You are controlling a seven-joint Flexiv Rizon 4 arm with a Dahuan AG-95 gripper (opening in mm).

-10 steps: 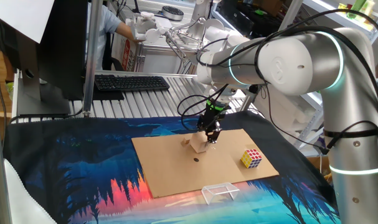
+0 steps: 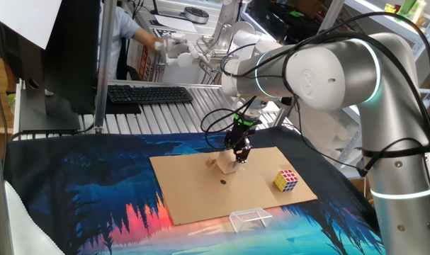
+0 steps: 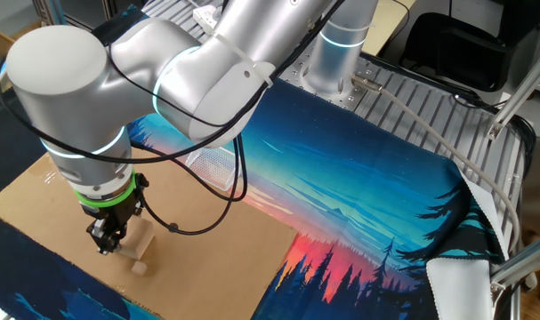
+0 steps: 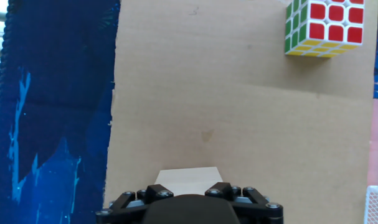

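Observation:
My gripper (image 2: pixel 238 156) is low over the cardboard sheet (image 2: pixel 190 202), right at a pale wooden block (image 2: pixel 226 163). In the wrist view the block (image 4: pixel 189 180) shows beyond the black fingers (image 4: pixel 156 193), which stand apart at its two sides. Whether they press on it is hidden by the gripper's own body. From the other side, the gripper (image 3: pixel 107 236) overlaps the block (image 3: pixel 141 236), and a small wooden piece (image 3: pixel 139 267) lies close by. A Rubik's cube (image 2: pixel 285 180) rests on the cardboard, apart from the gripper.
Beside the cardboard's near edge stands a clear, low stand (image 2: pixel 250 218). A patterned cloth (image 2: pixel 122 205) surrounds the sheet. Behind it are a keyboard (image 2: pixel 149 94) and a monitor. Loose cables (image 3: pixel 203 229) hang near the wrist. Cardboard between block and cube is bare.
The upper arm has shifted slightly left in exterior view 1 since a second ago. Gripper, block and cube look unmoved.

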